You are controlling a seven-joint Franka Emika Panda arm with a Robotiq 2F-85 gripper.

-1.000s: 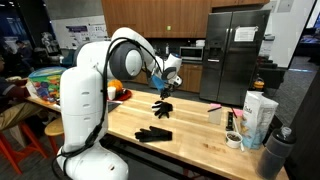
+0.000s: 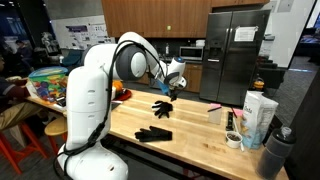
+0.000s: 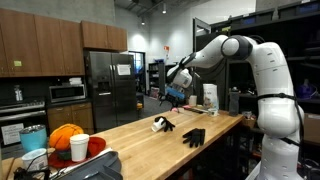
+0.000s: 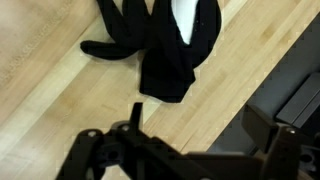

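In the wrist view a black glove-like piece [image 4: 168, 82] with a white patch [image 4: 185, 15] lies on the wooden table, just ahead of my gripper. The gripper is open, its two dark fingers [image 4: 135, 118] wide apart at the bottom edge and only bare wood between them. Exterior view 1 shows one black glove [image 2: 162, 108] below the end of the arm. Nearer the robot base, a second dark glove [image 2: 154, 134] lies flat, also visible as a glove [image 3: 193, 135] in exterior view 2.
At the table's right side stand a dark cylinder [image 2: 275, 153], a white-and-blue bag [image 2: 257, 118] and a cup [image 2: 233, 139]. A red tray [image 3: 92, 149] with a white cup [image 3: 79, 148] sits at the other end. A person [image 2: 175, 75] sits at the table's left end. Its middle is largely clear.
The end of the arm appears to have shifted slightly to the right in exterior view 1. Both gloves on the table look unmoved.
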